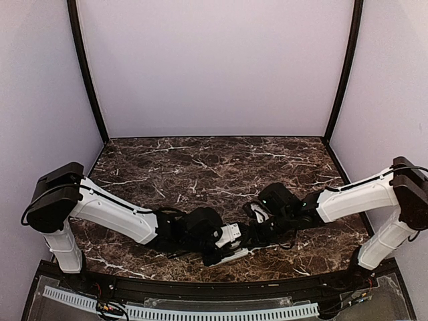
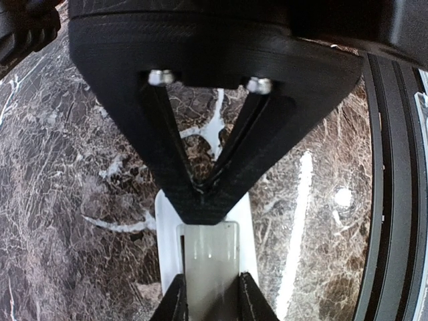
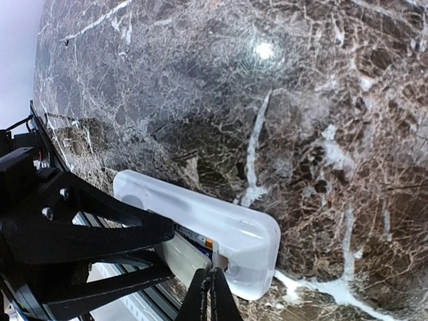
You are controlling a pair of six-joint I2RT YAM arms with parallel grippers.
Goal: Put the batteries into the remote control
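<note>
A white remote control [image 3: 200,204] lies back side up on the table. Its loose battery cover [image 3: 182,257] sits tilted over the open compartment, where part of a battery [image 3: 192,235] shows. My left gripper has a finger along each side of the cover [image 2: 211,267]; whether they press on it cannot be told. My right gripper is shut, nothing between its fingers, its tips at the cover's end beside the compartment's edge. In the top view both hands mostly hide the remote [image 1: 234,257].
Both grippers are crowded together over the remote, close to the table's front edge. A slotted metal rail [image 1: 221,313] runs along that edge. Behind the arms the marble-patterned table [image 1: 214,160] is bare.
</note>
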